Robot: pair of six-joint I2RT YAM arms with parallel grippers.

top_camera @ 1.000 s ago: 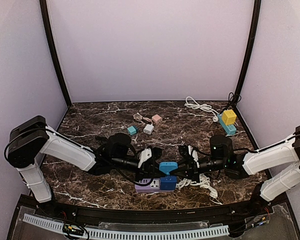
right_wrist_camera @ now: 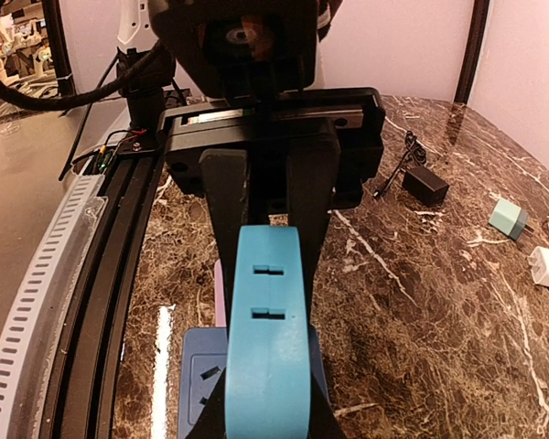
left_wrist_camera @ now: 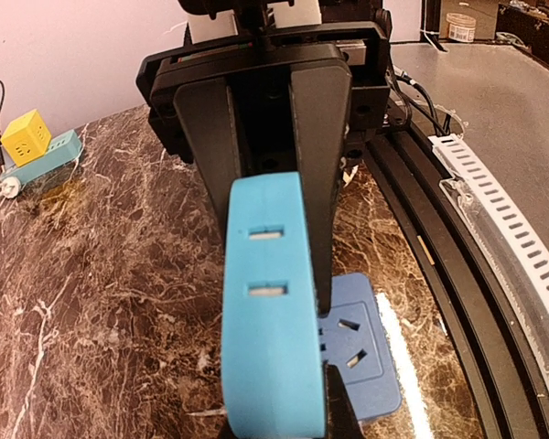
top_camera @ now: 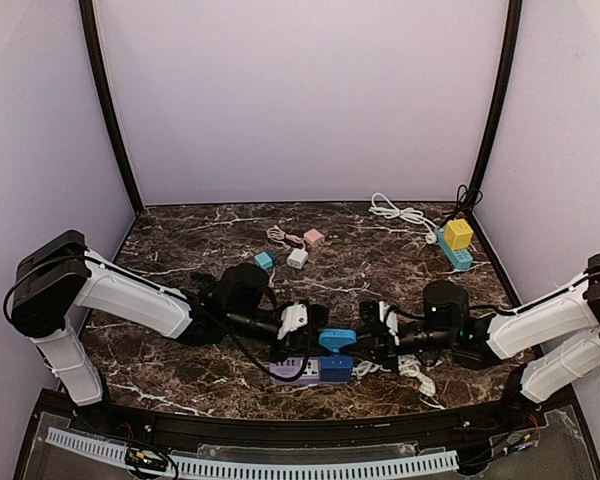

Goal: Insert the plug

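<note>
A light blue plug block (top_camera: 337, 337) (left_wrist_camera: 268, 338) (right_wrist_camera: 266, 366) with slots on its side is held between both grippers, low at the front middle. My left gripper (top_camera: 318, 342) and my right gripper (top_camera: 356, 345) are both shut on it from opposite sides. Under it is a darker blue socket cube (top_camera: 336, 371) (left_wrist_camera: 375, 384) (right_wrist_camera: 199, 366) beside a lilac power strip (top_camera: 295, 374). Whether any prongs of the block are inside the cube is hidden.
A yellow cube (top_camera: 458, 234) on a teal strip (top_camera: 456, 258) sits back right with coiled cables. Small pink (top_camera: 314, 236), white (top_camera: 297, 258) and teal (top_camera: 263, 259) chargers lie at the middle back. White cable lies right of the socket cube.
Both arms and the light blue block have shifted very slightly down in the top view, the right arm also slightly rightward. Both grippers remain shut on the block.
</note>
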